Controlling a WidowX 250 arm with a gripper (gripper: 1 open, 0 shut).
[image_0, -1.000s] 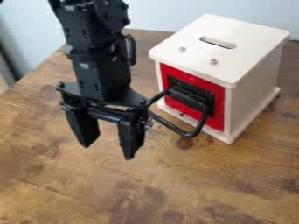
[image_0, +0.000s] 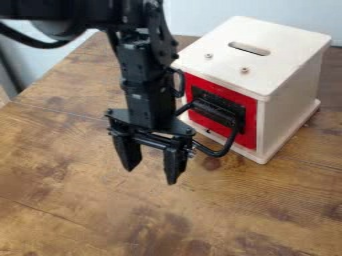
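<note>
My black gripper (image_0: 151, 162) hangs above the wooden table, pointing down, with its two fingers apart and nothing visible between them. It is left of a pale wooden box (image_0: 293, 90) that has a slot and small knobs on top and a red front (image_0: 250, 148) with a black panel. A black looped handle (image_0: 219, 151) sticks out from that front toward my gripper, its near end partly behind or close beside the gripper's body.
The wooden table (image_0: 80, 200) is clear to the left and in the foreground. A pale wall stands behind the box and the table's back edge.
Over the last second my gripper has shifted a little to the right, toward the box's handle. The box looks unmoved.
</note>
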